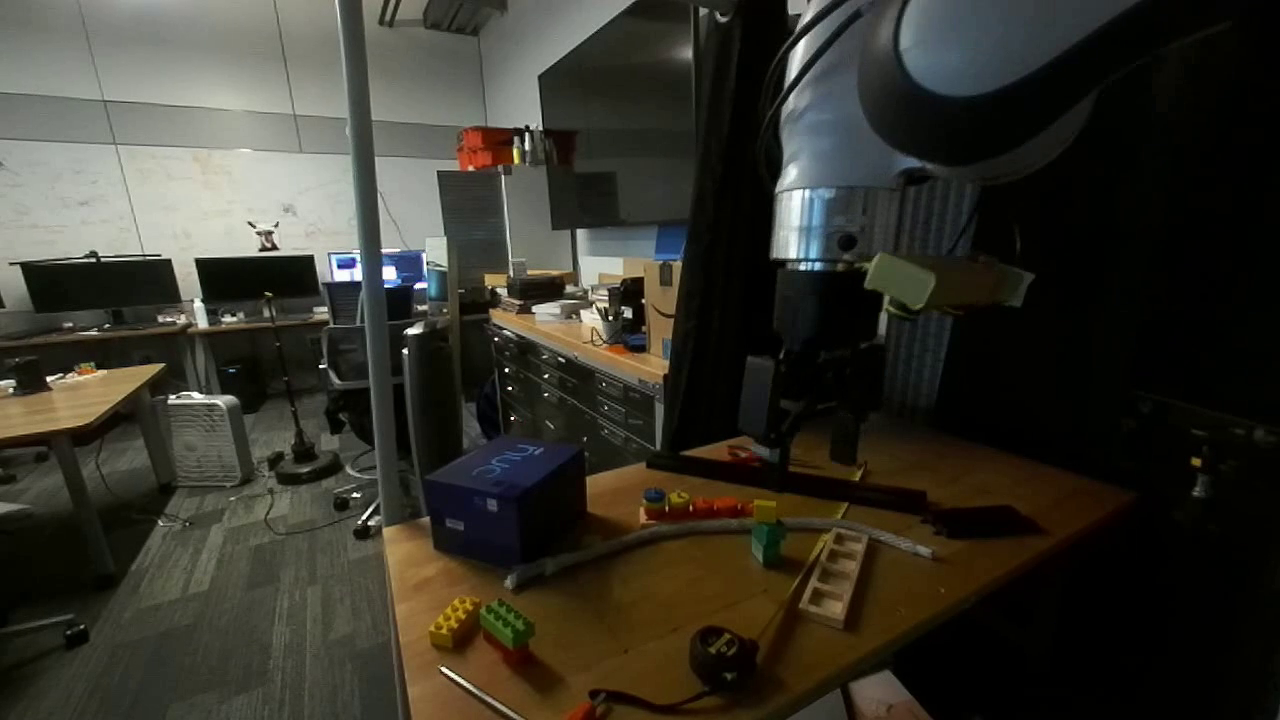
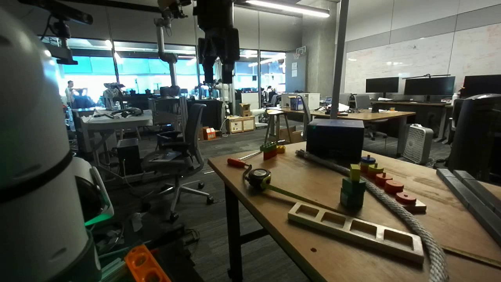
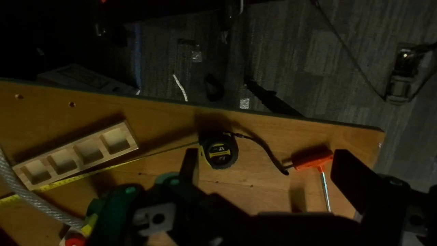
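My gripper (image 1: 811,446) hangs high above the near part of the wooden table, by the tape measure and the orange-handled tool, fingers pointing down. It is open, with empty space between the spread fingers in the wrist view. A tape measure (image 3: 220,152) lies on the table with its yellow blade drawn out alongside a wooden tray with square pockets (image 3: 88,150). A green block stack topped by a yellow block (image 2: 353,190) stands near a grey rope (image 2: 394,206). Behind the rope is a row of coloured pegged discs (image 2: 393,187).
A dark blue box (image 1: 506,498) occupies the table's left side. Yellow bricks (image 1: 455,623) and a green-and-red brick stack (image 1: 507,628) sit in front of it. An orange-handled tool (image 3: 313,160) lies near the table's edge. Black bars (image 1: 786,482) cross the far side.
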